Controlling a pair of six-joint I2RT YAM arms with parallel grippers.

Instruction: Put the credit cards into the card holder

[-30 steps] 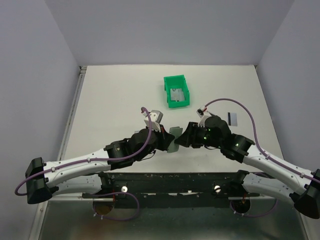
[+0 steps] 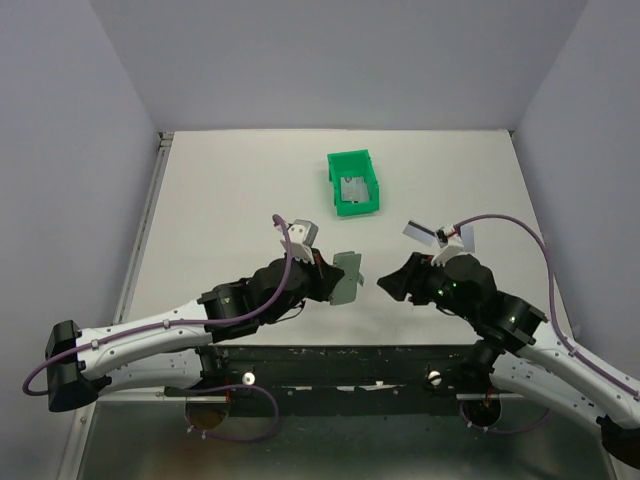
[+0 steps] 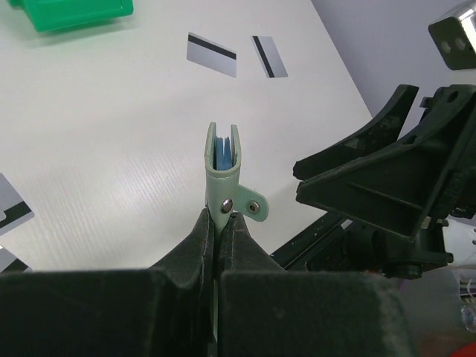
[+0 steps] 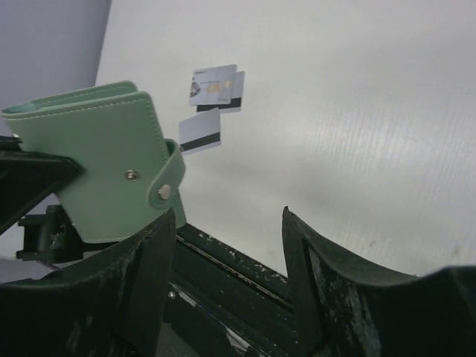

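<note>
The pale green card holder (image 2: pixel 346 279) is held upright in my left gripper (image 2: pixel 326 278); in the left wrist view its opening shows blue inside, and the right wrist view shows its side with a snap tab. My right gripper (image 2: pixel 398 277) is open just to its right, empty. Credit cards lie flat on the white table: a card (image 3: pixel 210 56) and another (image 3: pixel 269 56) at the right, and more (image 3: pixel 9 204) at the left edge of the left wrist view. The right wrist view shows cards (image 4: pixel 212 85) stacked, with another (image 4: pixel 199 132) beside them.
A green basket (image 2: pixel 336 200) with grey contents sits at the back centre. Walls enclose the table (image 2: pixel 230 180) at the sides and back. The middle and back left of the tabletop are mostly clear.
My right gripper has moved away from the holder toward the right, its arm shifting right and uncovering more of the holder. The left gripper and holder have barely moved.
</note>
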